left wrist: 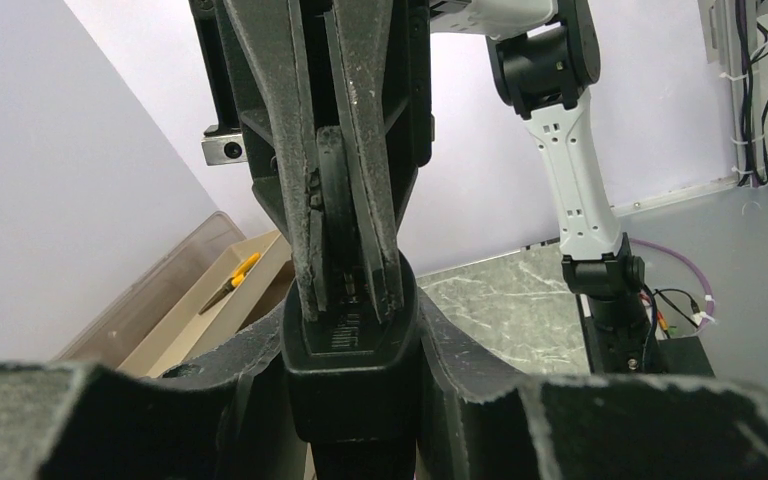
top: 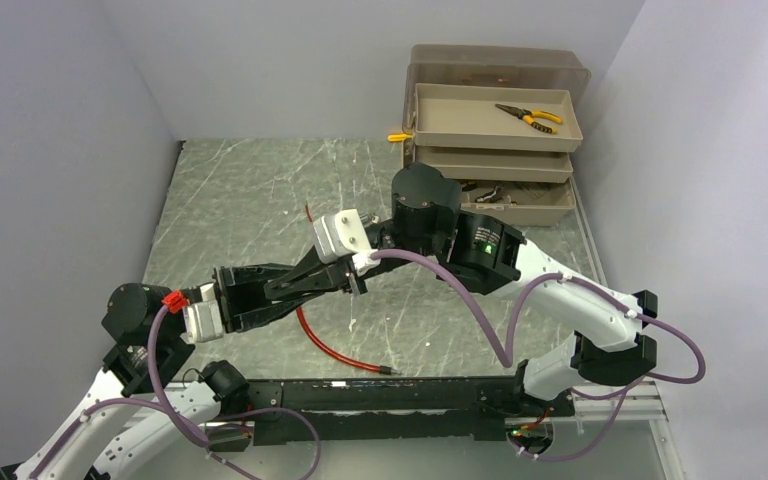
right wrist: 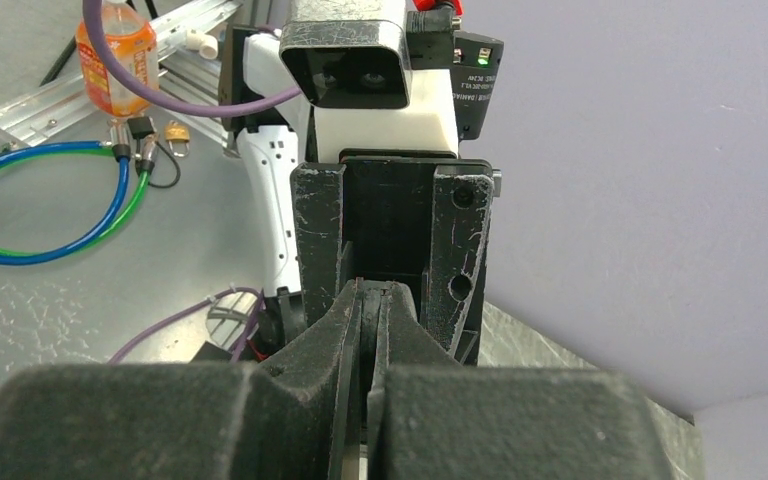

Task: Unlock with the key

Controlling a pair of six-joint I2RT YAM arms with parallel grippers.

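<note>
My two grippers meet above the middle of the table, the left gripper (top: 278, 292) reaching from lower left and the right gripper (top: 285, 285) from the right, their fingers overlapping. In the left wrist view a black block (left wrist: 350, 390) sits in the left gripper's fingers, with the right gripper's fingers (left wrist: 375, 150) pressed close together at its top. The right gripper looks closed on something narrow that I cannot identify. A red cable lock (top: 330, 350) lies on the marble table (top: 210, 190) beneath the arms. I cannot make out the key; it may be hidden between the fingers.
A tiered toolbox (top: 490, 150) with yellow-handled pliers (top: 530, 117) stands at the back right. Walls bound the table on three sides. The table's left part is clear. In the right wrist view, coiled cables (right wrist: 40, 255), a padlock (right wrist: 177, 140) and a bottle (right wrist: 120, 70) lie beyond.
</note>
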